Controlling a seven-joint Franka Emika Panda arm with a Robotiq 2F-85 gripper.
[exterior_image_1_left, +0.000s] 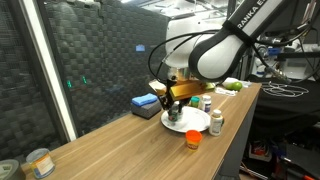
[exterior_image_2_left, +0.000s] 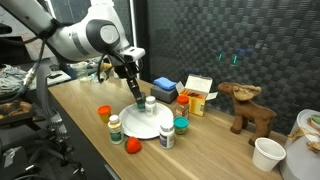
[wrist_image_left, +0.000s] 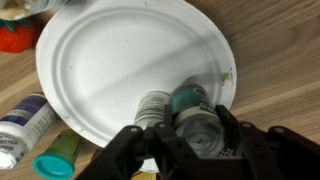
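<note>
A dark green-labelled bottle with a grey cap (wrist_image_left: 201, 128) is held between the fingers of my gripper, which is shut on it. The bottle is over or on the white plate (wrist_image_left: 115, 60), near its rim; whether its base touches is hidden. Right beside it on the plate stands a small white bottle (wrist_image_left: 153, 106), also seen as the white bottle (exterior_image_2_left: 151, 104) in exterior view 2. In exterior view 1 the gripper (exterior_image_1_left: 173, 103) points down over the left part of the plate (exterior_image_1_left: 193, 121).
Around the plate stand an orange cup (exterior_image_1_left: 193, 139), a white-capped bottle (exterior_image_1_left: 216, 122), a toy strawberry (exterior_image_2_left: 133, 145), a white pill bottle (exterior_image_2_left: 167, 136) and a green-lidded jar (exterior_image_2_left: 181, 126). Behind are a yellow box (exterior_image_2_left: 198, 92) and a toy moose (exterior_image_2_left: 252, 112). Exterior view 1 shows two cans on the table at left.
</note>
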